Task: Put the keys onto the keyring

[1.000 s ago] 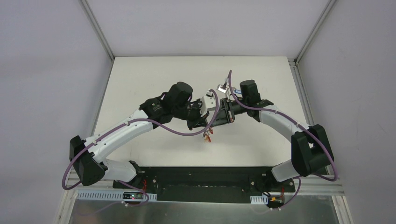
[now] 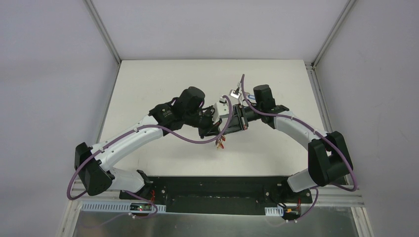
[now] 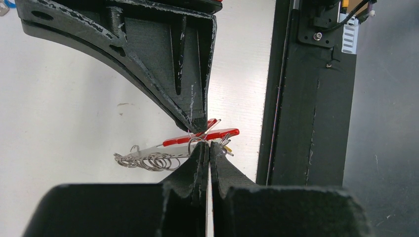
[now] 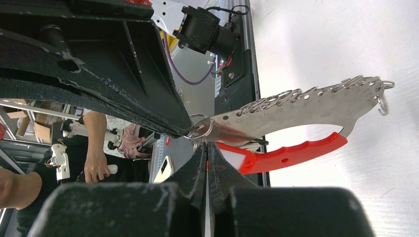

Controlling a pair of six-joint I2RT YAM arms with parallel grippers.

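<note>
Both grippers meet over the table's middle. In the left wrist view, my left gripper is shut at a small wire ring; a bundle of coiled rings (image 3: 153, 160) and red-handled pieces (image 3: 225, 132) hangs beside it. In the right wrist view, my right gripper is shut at a ring (image 4: 200, 129), with the other gripper's finger touching that ring. A metal strip (image 4: 306, 108) with holes and many small rings, and a red-handled piece (image 4: 301, 153), hang beyond. Whether either gripper pinches the ring is hard to tell.
The white table (image 2: 148, 79) is mostly clear around the arms. A small light object (image 2: 236, 94) shows behind the right gripper. The dark front rail (image 2: 217, 192) runs below the hanging bundle, and purple cables drape over both arms.
The red pieces in the hanging bundle have swung slightly. Both arms are almost still.
</note>
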